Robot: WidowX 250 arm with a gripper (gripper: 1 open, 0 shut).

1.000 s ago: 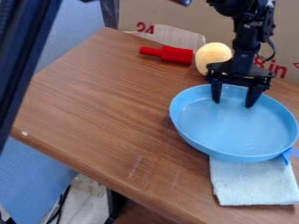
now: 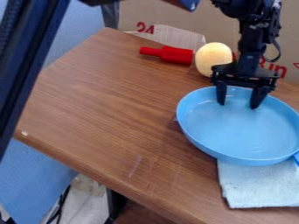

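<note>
A black gripper [image 2: 239,93] hangs over a round blue pan [image 2: 233,131], its two fingers reaching down inside the back part of the pan. Whether the fingers hold anything, such as the pan, is hard to tell. Under the pan's front a light blue cloth [image 2: 251,188] lies on the wooden table [image 2: 105,114].
A red rolling pin [image 2: 166,54] and a pale yellow ball [image 2: 214,55] lie at the back, before a cardboard panel. The table's left and middle are clear; its left edge drops to a blue surface. A dark frame runs along the image's upper left.
The gripper and the blue pan have shifted slightly to the right and a little down in the picture. The cloth has shifted slightly right too.
</note>
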